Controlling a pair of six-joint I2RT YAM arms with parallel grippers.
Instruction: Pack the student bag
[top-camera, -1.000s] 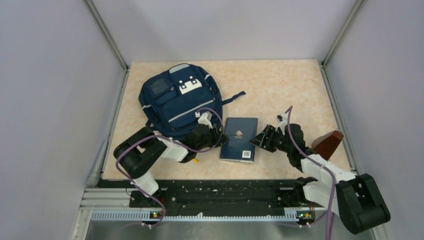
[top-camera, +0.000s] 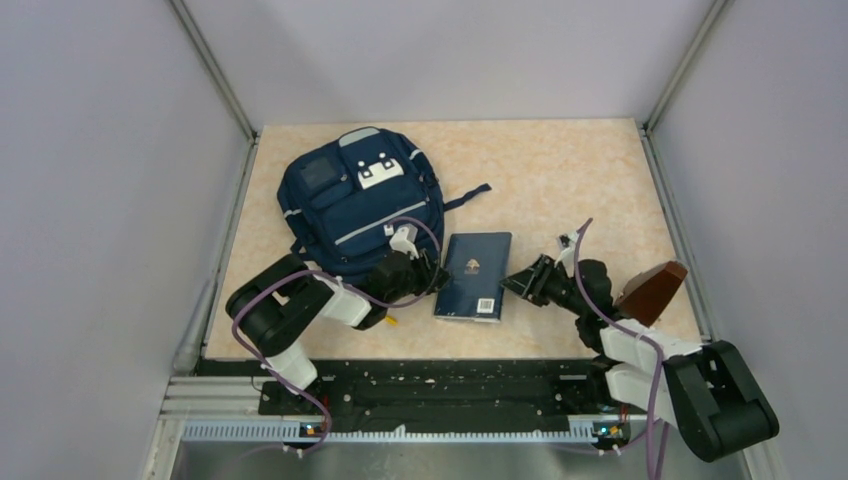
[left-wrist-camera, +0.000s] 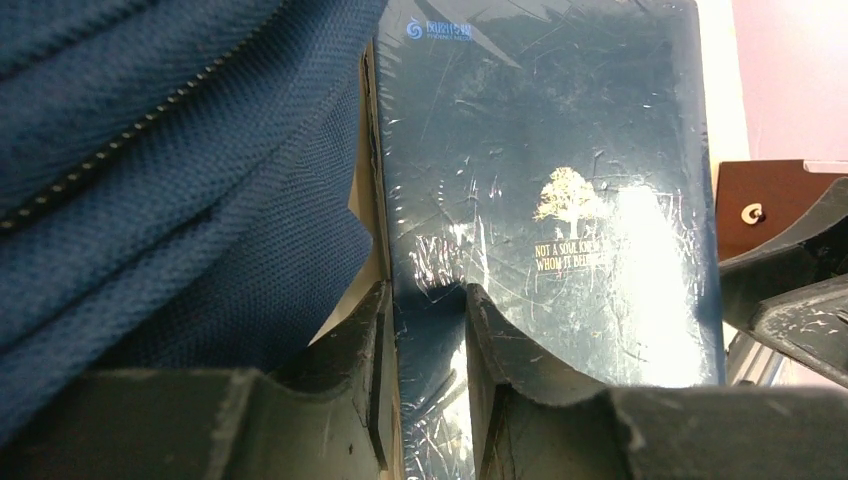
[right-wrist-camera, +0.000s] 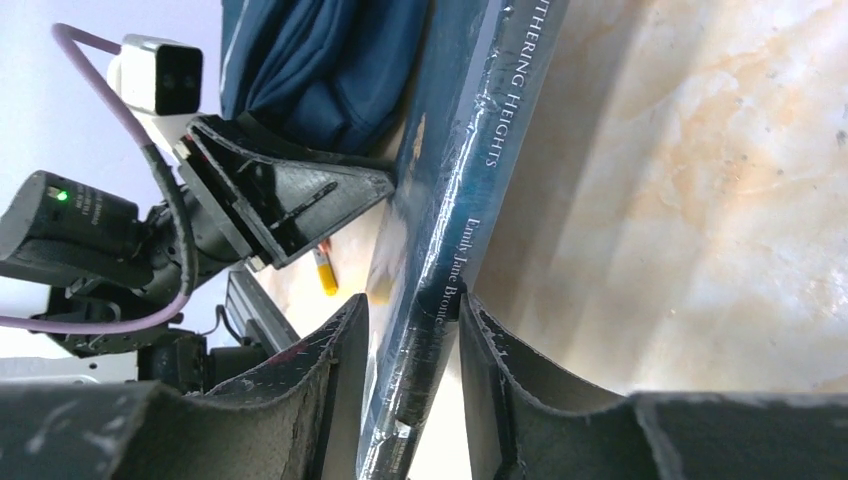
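A dark blue book (top-camera: 473, 268) with a gold tree on its cover is at the front middle of the table, right of the navy backpack (top-camera: 362, 200). At the book's left edge my left gripper (top-camera: 438, 278) is shut on it; the left wrist view has the book's cover (left-wrist-camera: 540, 110) between the fingers. My right gripper (top-camera: 508, 284) is at the opposite edge. In the right wrist view its fingers (right-wrist-camera: 490, 380) stand part open on either side of the spine (right-wrist-camera: 470, 230), with a gap at the left finger.
A brown case (top-camera: 652, 291) stands by the right arm. Something small and yellow (right-wrist-camera: 325, 272) lies near the left gripper. A backpack strap (top-camera: 467, 196) reaches a short way to the right over the table. Behind the book and to its right, the table is clear.
The book has turned slightly and shifted a little to the left with my left gripper. My right gripper has moved slightly and stays by the spine. The backpack has not moved.
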